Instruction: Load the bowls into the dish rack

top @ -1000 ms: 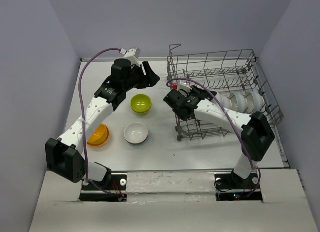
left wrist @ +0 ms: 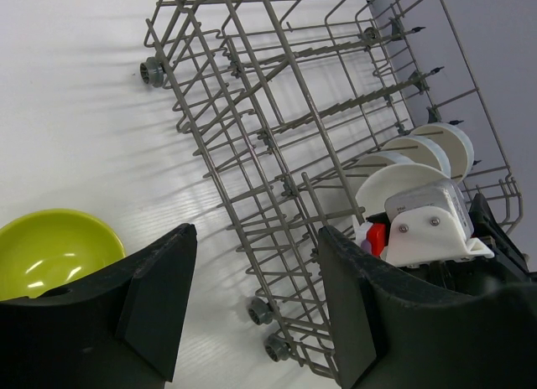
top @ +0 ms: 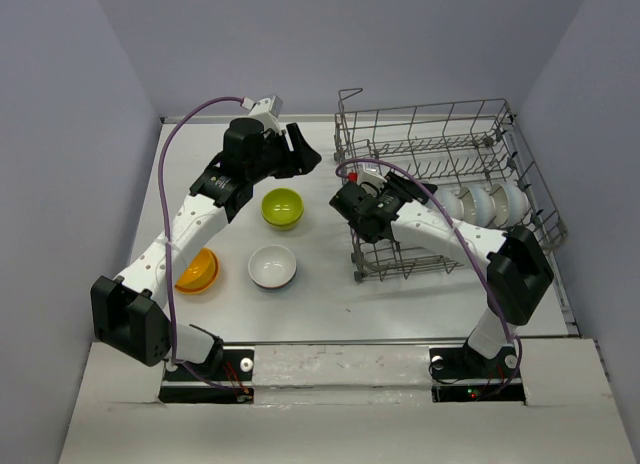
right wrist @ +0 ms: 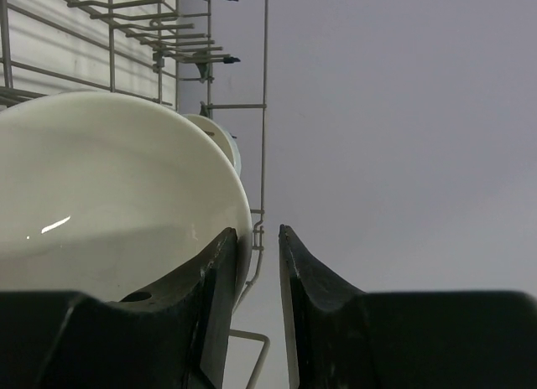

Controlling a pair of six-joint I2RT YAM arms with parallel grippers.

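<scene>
A white bowl (right wrist: 109, 188) fills the left of the right wrist view, on edge in the dish rack (top: 420, 144). My right gripper stands part open, its fingers either side of that bowl's rim, with a gap toward the right finger. Other white bowls (top: 478, 206) stand in a row on the rack's right side. My left gripper is open and empty, above the table between the green bowl and the rack. On the table sit a green bowl (top: 282, 206), a white bowl (top: 272, 266) and an orange stack (top: 200, 271).
The rack's wire rows stand empty toward the back. My right forearm (top: 440, 229) reaches over the front of the rack and hides part of it. Bare table (top: 310, 309) shows at the front centre. Grey walls close in the sides and back.
The right arm has shifted very slightly to the right over the rack. My left arm and the loose bowls have not visibly moved.
</scene>
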